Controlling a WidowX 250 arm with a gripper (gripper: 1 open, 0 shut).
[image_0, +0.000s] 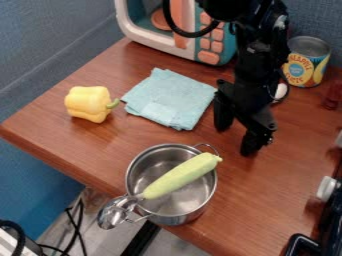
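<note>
The black gripper (243, 128) hangs low over the right part of the wooden table, right of the blue cloth (170, 98) and above and right of a steel pot (175, 208). A pale corn cob (178, 178) lies across the pot. A yellow pepper (88, 103) sits at the left. A white object (279, 92) is partly hidden behind the gripper. The dark fingers are open and hold nothing.
A toy microwave (154, 30) stands at the back, with a can (305, 62) at the back right. A small red bottle (334, 97) and a black appliance (315, 225) line the right edge. Bare wood surrounds the pepper.
</note>
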